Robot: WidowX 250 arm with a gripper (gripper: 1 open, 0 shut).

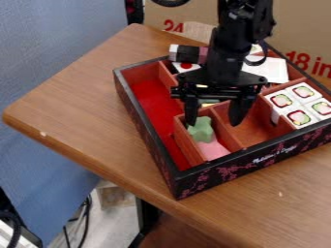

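A black robot gripper [218, 95] hangs over the middle of a dark patterned box [237, 169], its fingers low above the orange inner compartments. It is open, and nothing is held between its fingers. Beneath it are a green piece [200, 130] and a pink piece [211, 150] in the front compartment. White items with red-and-green markings [297, 106] fill the right compartment, and a white piece [269, 70] lies at the back, partly hidden by the arm.
The box rests on a wooden table [91, 97], whose left side is clear. Cardboard [297, 29] stands behind, and cables and the floor show below the table's edge at lower left.
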